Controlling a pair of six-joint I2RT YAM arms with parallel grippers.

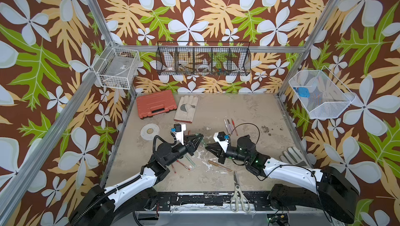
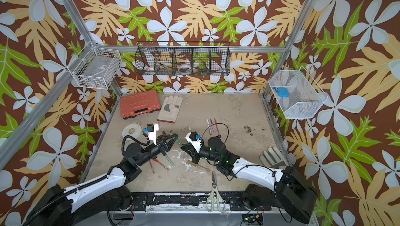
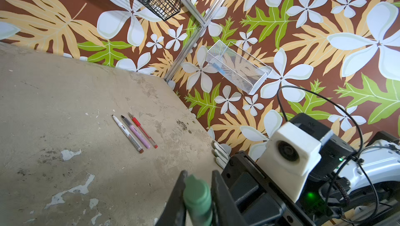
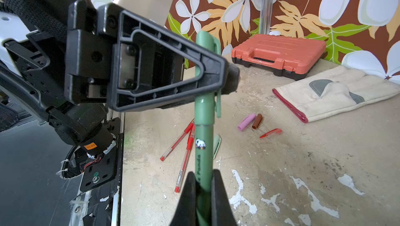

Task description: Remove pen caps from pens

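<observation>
A green pen (image 4: 200, 159) stands upright in the right wrist view, with my right gripper shut on its lower barrel. The pen's green cap (image 4: 204, 111) is on its upper end. My left gripper is around that cap, one finger on each side; whether both fingers touch it I cannot tell. Part of the cap is hidden behind a left finger (image 4: 170, 92). Loose on the table lie a pink cap (image 4: 246, 121), a brown cap (image 4: 257, 121) and a red cap (image 4: 270, 133).
Red pens (image 4: 186, 163) lie below the left arm. A white pen (image 3: 127, 134), a purple pen (image 3: 135, 132) and a red pen (image 3: 143, 130) lie farther back. Scissors (image 1: 237, 190) rest at the front edge. The back right table is clear.
</observation>
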